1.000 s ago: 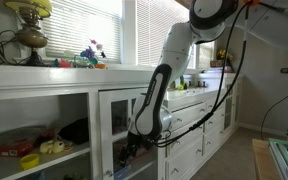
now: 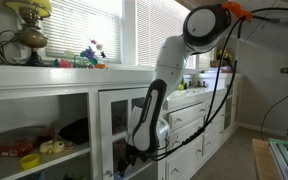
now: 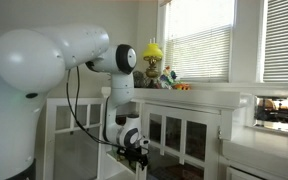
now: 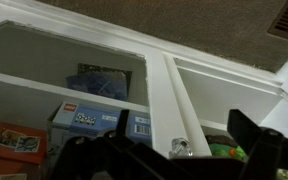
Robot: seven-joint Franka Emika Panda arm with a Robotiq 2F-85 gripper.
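A white glass-paned cabinet door (image 4: 162,105) runs through the wrist view, its edge passing between my fingers. On it sits a small clear or silvery knob (image 4: 180,148), between the two dark fingers but with no visible contact. My gripper is open. In exterior view 1 the gripper (image 2: 123,164) is low at the cabinet front, its tips hard to make out. The second exterior view shows the gripper (image 3: 137,158) in front of the glass cabinet doors (image 3: 172,133).
Behind the glass are a blue box (image 4: 89,120) and a red box (image 4: 14,142). An open shelf (image 2: 44,158) with small items lies left of the arm. On the countertop (image 2: 44,75) stand a lamp (image 2: 31,35) and figurines. White drawers (image 2: 184,135) line the right.
My arm has come down and slightly left in exterior view 1, bringing the gripper lower along the cabinet front. The cabinet and objects show no visible movement.
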